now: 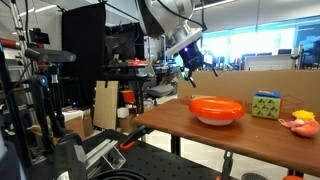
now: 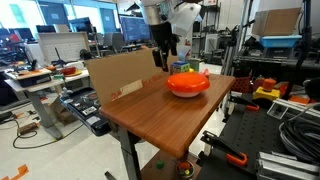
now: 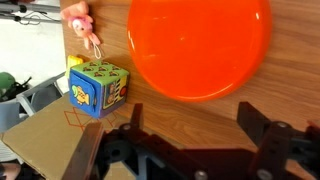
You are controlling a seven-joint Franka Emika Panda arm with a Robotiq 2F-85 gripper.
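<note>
A wide red-orange dish [image 1: 217, 105] sits on the wooden table, with a pale bowl-like base [image 1: 216, 120] showing beneath its rim. My gripper is open in the wrist view, its dark fingers wide apart and nothing between them. The dish [image 3: 199, 40] fills the upper middle there, beyond the fingertips. From the side, the gripper [image 1: 201, 73] hangs in the air above the dish, clear of it. A colourful cube [image 3: 98, 87] with blue, green and yellow faces stands to the left of the dish. Beyond the cube lies a pink toy figure [image 3: 80, 22].
The near part of the wooden table [image 2: 155, 118] is bare. A cardboard panel [image 2: 125, 80] stands along one table edge, close to the cube's side. In exterior view 1, the toy [image 1: 301, 124] lies near the right edge of the frame.
</note>
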